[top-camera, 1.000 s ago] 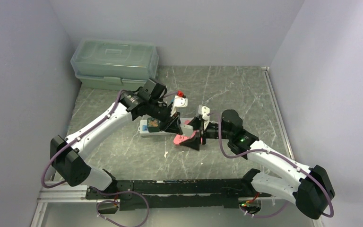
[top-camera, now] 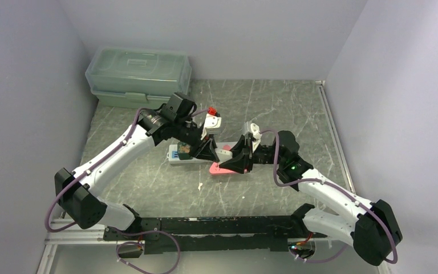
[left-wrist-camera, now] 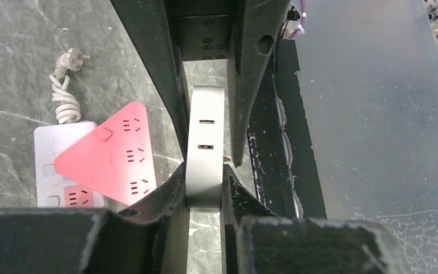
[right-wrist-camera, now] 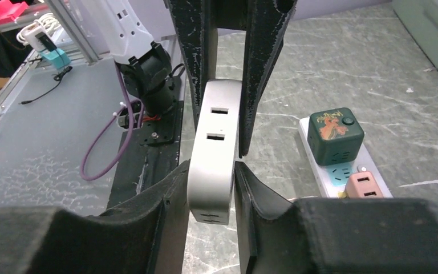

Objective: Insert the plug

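A white block-shaped plug piece (left-wrist-camera: 205, 171) with slots is held between my left gripper (top-camera: 214, 154) and my right gripper (top-camera: 234, 157), which face each other above the middle of the table. Both wrist views show it between that gripper's fingertips, with the other gripper's fingers on either side behind it. Whether each grips firmly is hard to tell. Beneath are a pink triangular power strip (left-wrist-camera: 108, 154) and a white strip (right-wrist-camera: 370, 168) carrying a dark green cube (right-wrist-camera: 333, 137) and a small pink adapter (right-wrist-camera: 363, 185).
A translucent green case (top-camera: 138, 74) stands at the back left. A coiled white cable with a plug (left-wrist-camera: 65, 97) lies by the strips. Bare marble table (top-camera: 274, 108) shows at back right and in front. Grey walls enclose the sides.
My right gripper and arm have shifted slightly, its open fingers closing onto the white piece. My left arm has moved slightly down and left at its elbow.
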